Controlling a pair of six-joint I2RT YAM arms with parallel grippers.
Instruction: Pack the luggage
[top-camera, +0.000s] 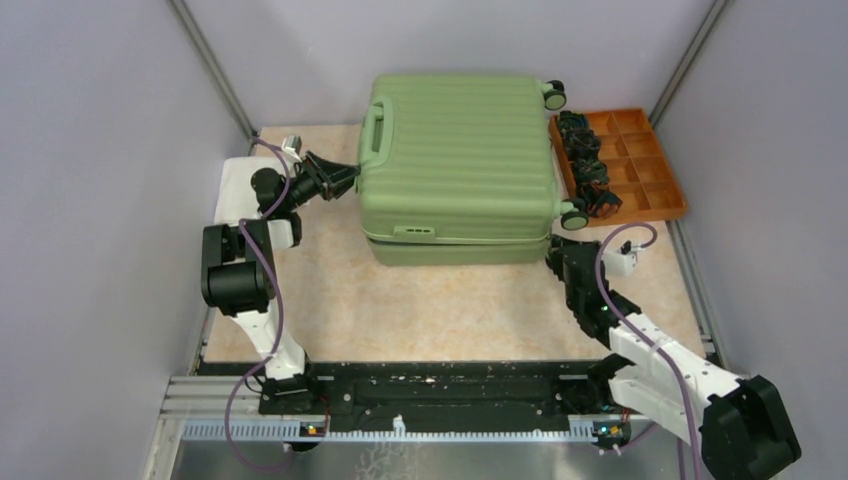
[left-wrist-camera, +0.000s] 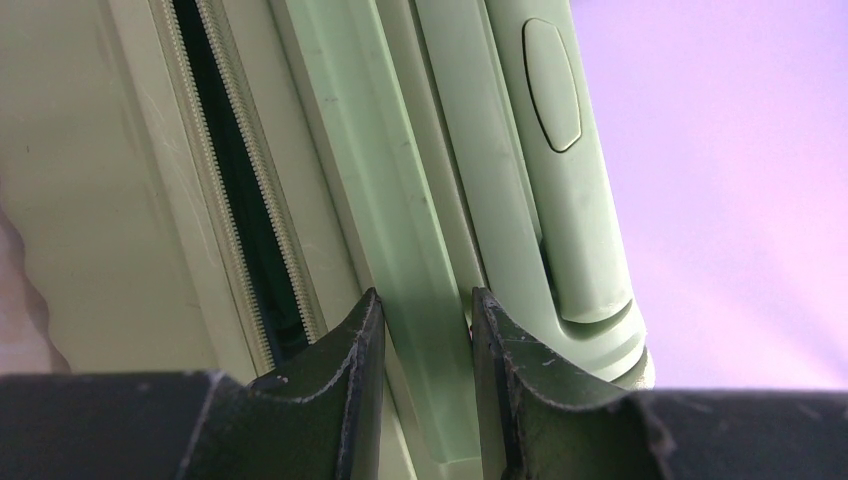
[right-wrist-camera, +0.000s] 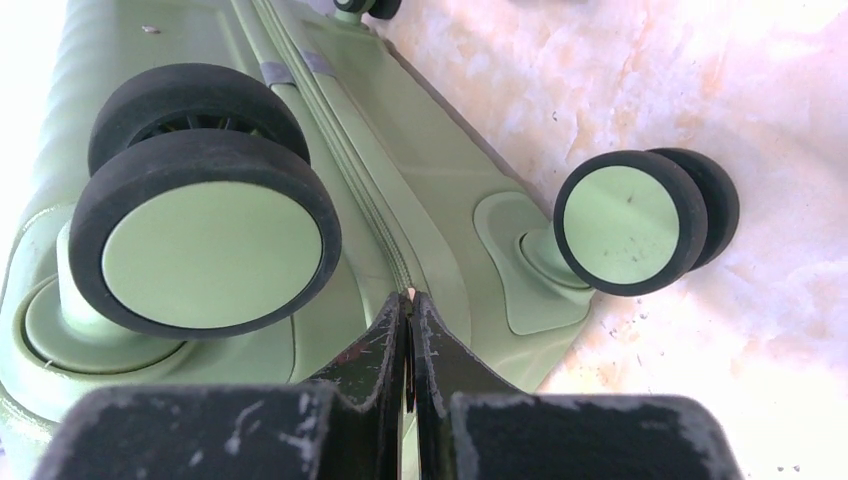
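Observation:
A green hard-shell suitcase (top-camera: 455, 150) lies flat on the table, its lid slightly raised along the front seam. My left gripper (top-camera: 352, 172) is at the suitcase's left side; in the left wrist view its fingertips (left-wrist-camera: 350, 350) sit on either side of a pale green rail (left-wrist-camera: 400, 230) beside the handle, with a dark zip gap nearby; whether it grips is unclear. My right gripper (top-camera: 553, 245) is at the front right corner below the wheels, and in the right wrist view it is shut (right-wrist-camera: 408, 300) against the zipper seam between two wheels (right-wrist-camera: 205, 250), the zipper's pull tab held between its fingers.
An orange compartment tray (top-camera: 650, 165) with dark rolled items stands at the back right. A white cloth (top-camera: 235, 185) lies at the left. The front of the table (top-camera: 430, 310) is clear.

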